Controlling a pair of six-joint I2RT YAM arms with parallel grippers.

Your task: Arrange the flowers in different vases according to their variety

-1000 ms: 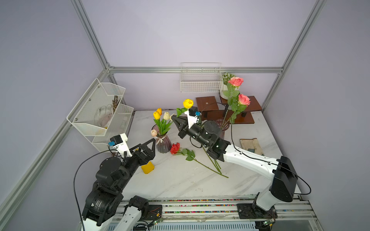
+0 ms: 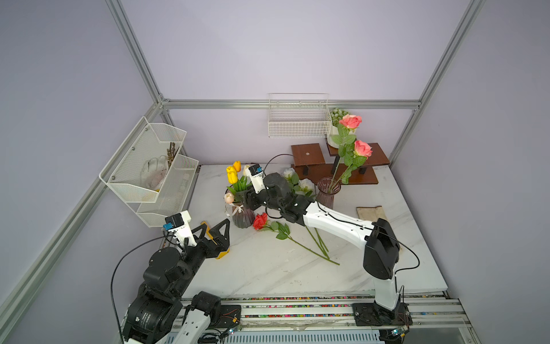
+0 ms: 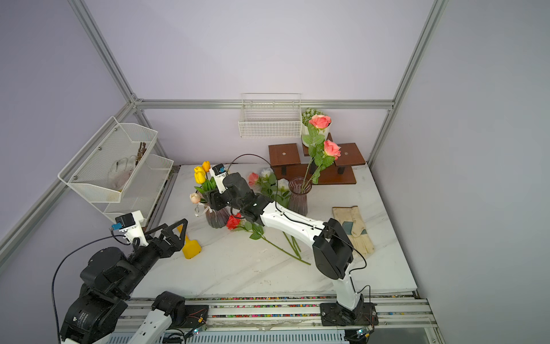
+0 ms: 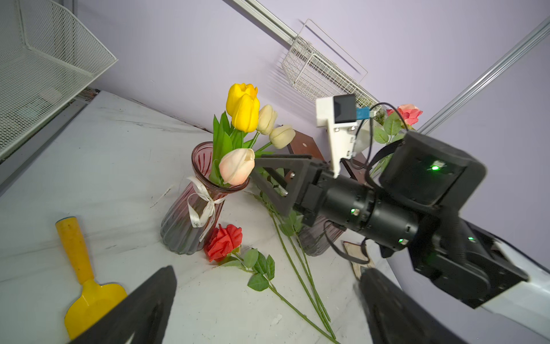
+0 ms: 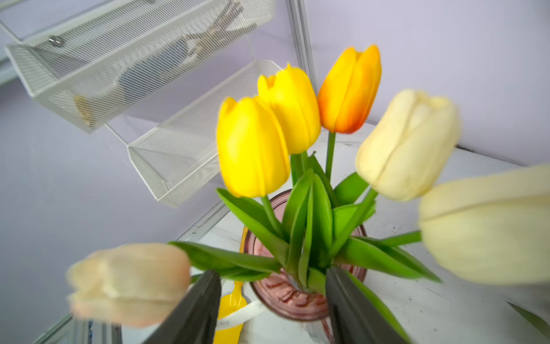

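Note:
A ribboned vase (image 4: 186, 229) holds yellow tulips (image 4: 243, 109), cream tulips and a pale pink tulip (image 4: 235, 167). My right gripper is over this vase, part open, with no flower stem clearly between its fingers. My left gripper is open at the front left, empty. A second vase (image 2: 325, 197) holds two pink roses (image 2: 362, 148). A red rose (image 4: 223, 243) lies on the table with its long stem. Other stems and pale blooms (image 2: 306, 186) lie behind, partly hidden by the right arm.
A yellow scoop (image 4: 91, 304) lies at left beside wire shelves (image 2: 143, 172). Brown stands (image 2: 309, 153) are at the back, gloves (image 3: 352, 229) at right. The front middle table is clear apart from stems.
My right gripper moved left to the tulip vase, carrying a yellow tulip, which now stands lower among the others in that vase. The left arm shifted slightly.

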